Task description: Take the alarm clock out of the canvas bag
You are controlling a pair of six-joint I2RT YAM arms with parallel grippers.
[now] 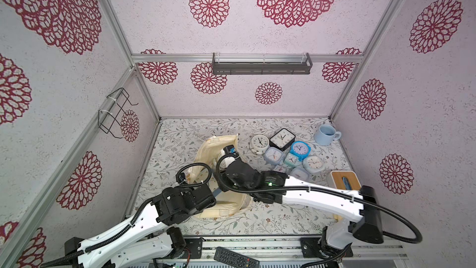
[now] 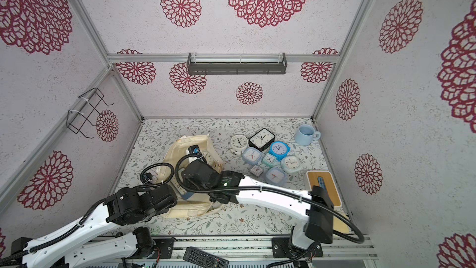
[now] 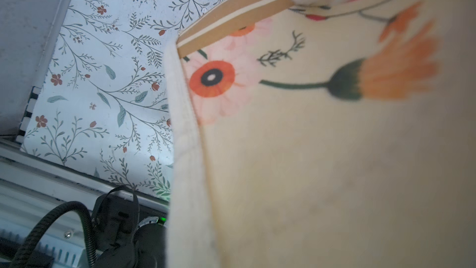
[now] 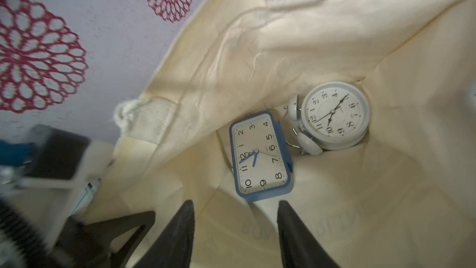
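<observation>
The canvas bag (image 1: 228, 206) lies at left centre, its mouth spread open. Inside it, in the right wrist view, are a blue-framed rectangular alarm clock (image 4: 260, 156) and a white round twin-bell clock (image 4: 336, 113), side by side. My right gripper is over the bag's mouth, fingers parted, nothing between them; the blue clock is ahead of its fingertips. My left gripper is shut at the bag's near-left edge, no cloth showing between its fingers. In the left wrist view the bag's printed cloth (image 3: 317, 168) hides those fingers. The right arm covers much of the bag's inside in the top views.
Several clocks stand grouped right of the bag, including a black square one (image 1: 282, 139) and a blue round one (image 1: 300, 149). Further right are a blue mug (image 1: 325, 134) and a tan tray (image 1: 358, 183). The table's back left is clear.
</observation>
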